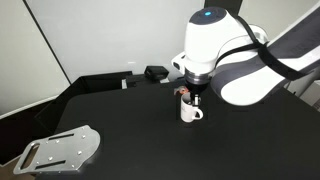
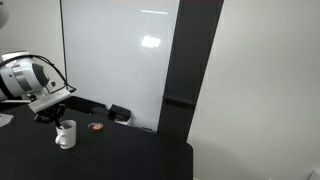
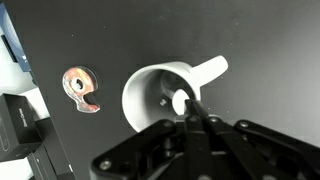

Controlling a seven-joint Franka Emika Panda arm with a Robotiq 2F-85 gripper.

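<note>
A white mug (image 1: 187, 112) stands upright on the black table, its handle to the right in exterior view 1. Just over its mouth is my gripper (image 1: 196, 99), pointing down. The wrist view looks into the mug (image 3: 136, 98), where a small white oval piece (image 3: 180, 101) shows right by the tips of my gripper, along with darker grey marks inside. My fingers look shut; whether they touch the oval piece cannot be told. In exterior view 2 the mug (image 2: 66, 138) is below my gripper (image 2: 57, 122).
A flat orange-and-white curved piece (image 3: 80, 86) lies beside the mug. Dark boxes (image 1: 156, 73) stand at the table's back edge. A silver perforated plate (image 1: 62, 150) is at the front left; the table between is clear.
</note>
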